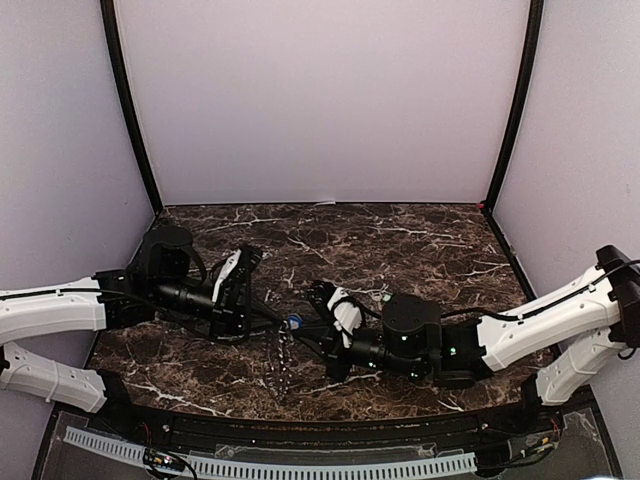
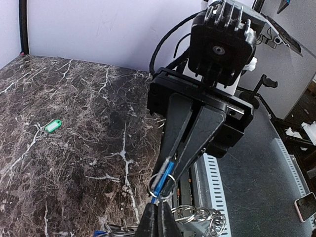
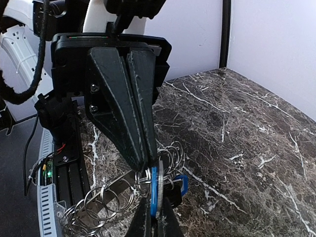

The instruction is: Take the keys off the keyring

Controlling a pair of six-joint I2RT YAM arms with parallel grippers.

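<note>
My two grippers face each other, tips nearly touching, above the front of the table. In the top view the left gripper [image 1: 277,323] is shut, with a chain of silver rings [image 1: 277,365] hanging beneath its tips. The right gripper is shut on the end of a blue key tag [image 3: 154,190], which stands up from its fingertips. A silver ring [image 2: 171,186] loops by that tag, between both sets of tips. Near the left fingertips [image 3: 138,160] small rings are pinched or caught. Another blue tag [image 3: 184,184] hangs among the rings.
A green tag [image 2: 53,126] lies loose on the dark marbled table, partly hidden by the right arm in the top view. The back of the table [image 1: 330,230] is clear. A phone [image 2: 307,206] shows at the far right of the left wrist view.
</note>
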